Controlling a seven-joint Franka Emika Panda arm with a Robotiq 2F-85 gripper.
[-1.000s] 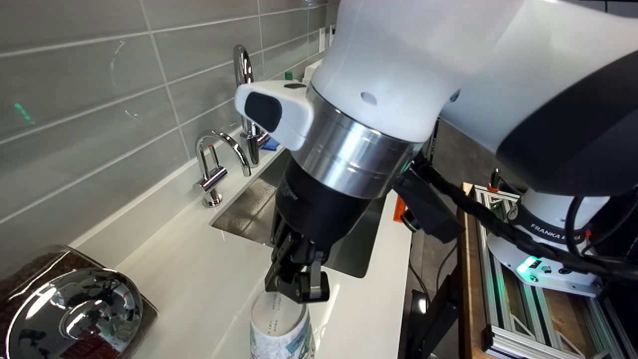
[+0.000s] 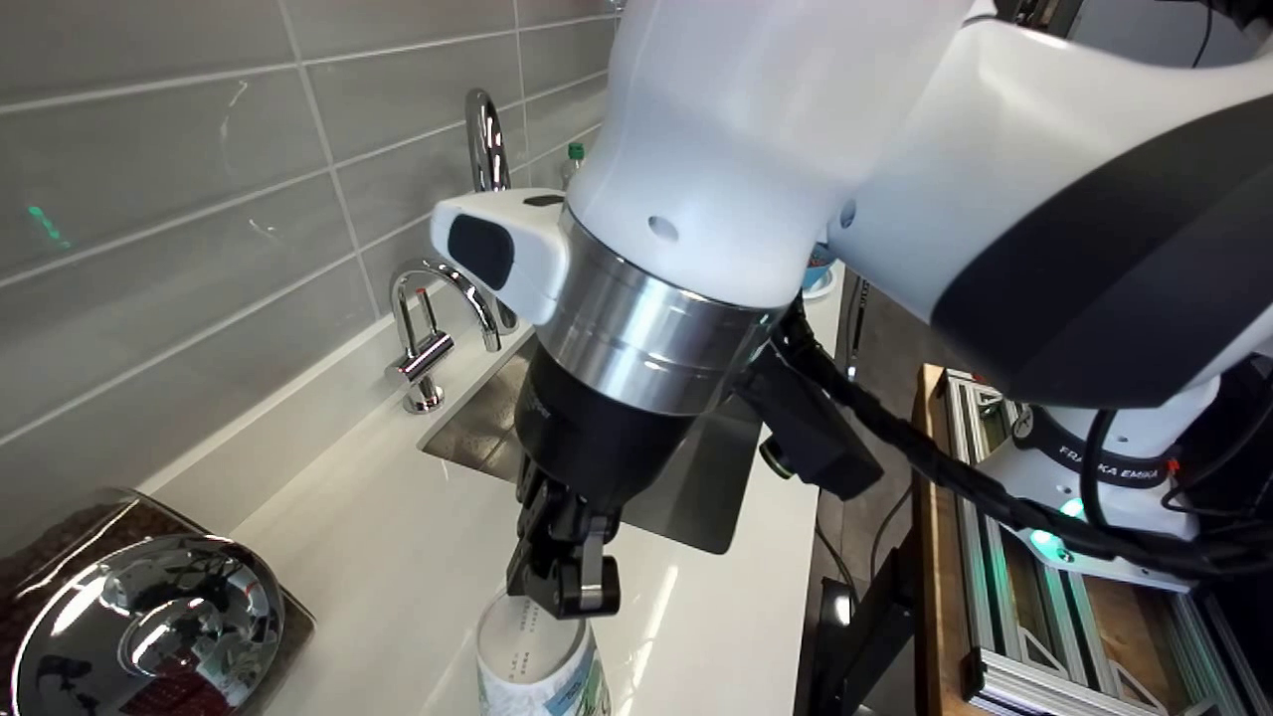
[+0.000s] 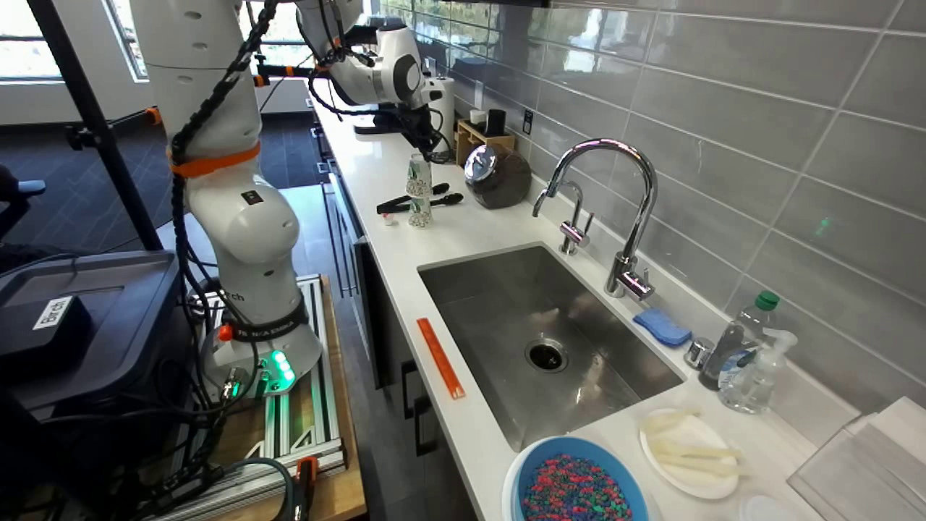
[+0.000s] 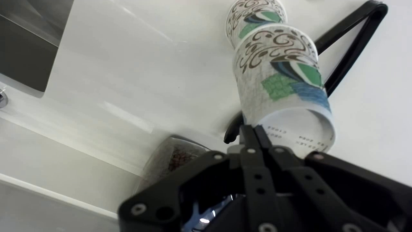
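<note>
An upside-down patterned paper cup (image 4: 284,73) shows its recessed white base towards the wrist camera. My gripper is shut at the edge of that base, and its fingertips appear to pinch the thin rim. A second patterned cup (image 4: 253,17) appears beyond it in the wrist view. From exterior view 2, the upper cup (image 3: 418,176) lines up above the lower cup (image 3: 420,211) on the counter; whether they touch is hard to tell. Exterior view 1 has my gripper (image 2: 573,591) over the far side of the upturned cup (image 2: 537,638).
Black tongs (image 3: 445,200) lie on the counter right behind the cups. A lidded jar (image 3: 499,178) stands near the wall. The sink (image 3: 547,347) opens beside the cups' area, with an orange strip (image 3: 440,357) along its front edge. Counter between sink and cups is clear.
My gripper has moved left and slightly down in exterior view 1, and the upturned cup has shifted left along with it.
</note>
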